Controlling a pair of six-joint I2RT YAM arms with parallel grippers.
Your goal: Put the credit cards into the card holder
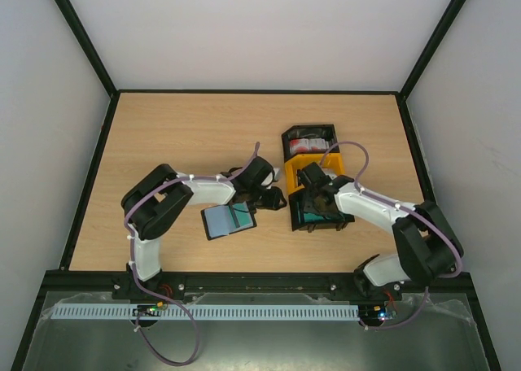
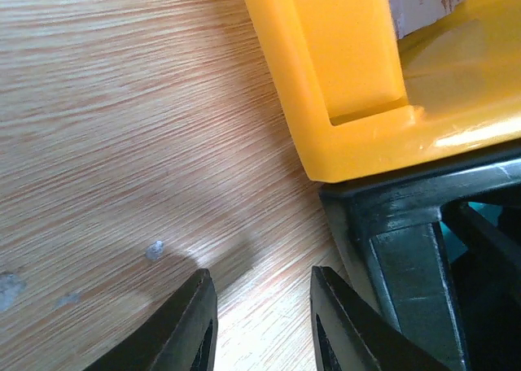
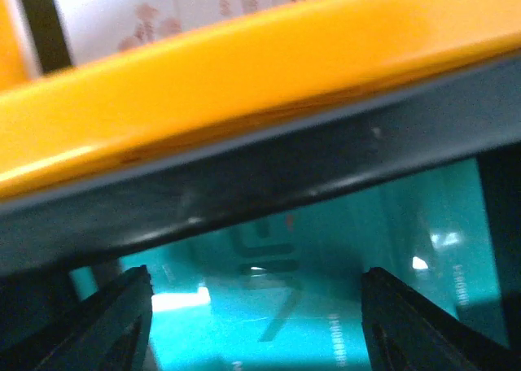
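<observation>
A teal card (image 3: 309, 265) lies inside the front black bin (image 1: 297, 221). My right gripper is over it with its fingers spread apart, and I see nothing gripped. Left of the bins, a flat black-edged holder (image 1: 218, 222) with grey-blue panels lies on the table. Another teal card (image 1: 242, 216) shows at its right side, partly covered by the left arm. Close to the front bin's left wall, my left gripper stands open above bare wood, its right finger near the wall.
A yellow bin (image 2: 313, 102) with a pale pack (image 2: 425, 3) adjoins the front bin's far side. Behind it stands a further black bin (image 1: 286, 147) with red-and-white packs (image 1: 308, 145). The table's left and back areas are clear.
</observation>
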